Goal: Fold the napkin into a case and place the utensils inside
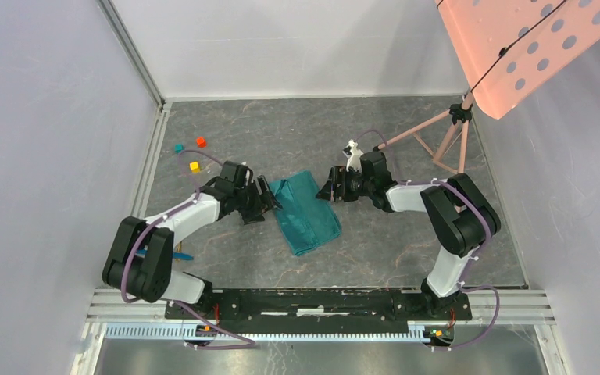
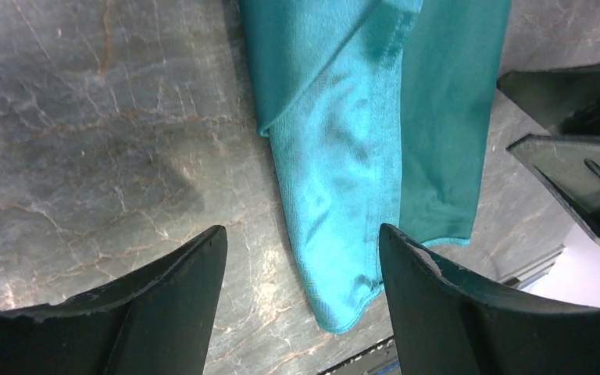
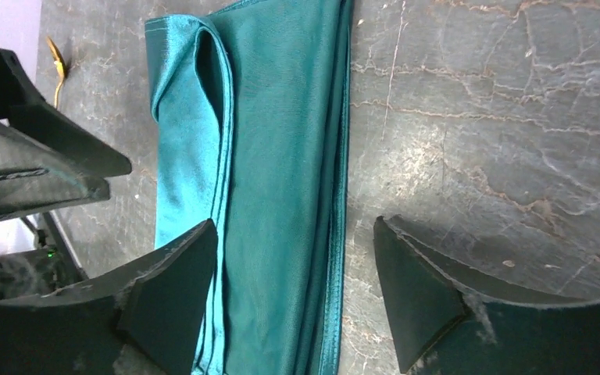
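Observation:
The teal napkin lies in the middle of the floor as a long folded strip, slightly slanted. In the right wrist view the napkin shows a straight folded edge on the right and a loose, raised fold at its upper left. My right gripper is over that straight edge, fingers apart, nothing visibly held. My left gripper stands open over the napkin's left edge, with cloth visible between and beyond its fingers. A blue utensil is partly hidden under the left arm; a gold-coloured utensil shows at upper left in the right wrist view.
Red, teal and yellow cubes sit at the back left. A pink stand occupies the back right. Grey floor is clear behind and in front of the napkin.

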